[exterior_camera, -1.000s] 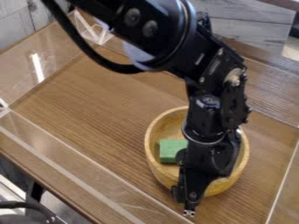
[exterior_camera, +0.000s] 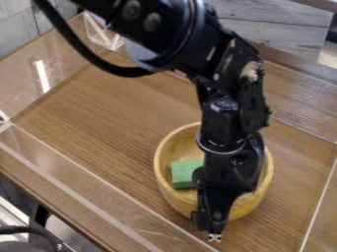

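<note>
A yellow bowl stands on the wooden table near the lower right, with a green block inside it at the left. My black gripper is low over the bowl, its fingers reaching down to the near rim and covering much of the bowl's inside and right side. The fingers look drawn together, but what lies between them is hidden by the gripper itself.
The wooden table is clear to the left of the bowl. A pale wall stands behind it at the back. Cables and dark parts show beyond the near left edge.
My gripper and the bowl have shifted a little to the left together. The green block has moved left with the bowl.
</note>
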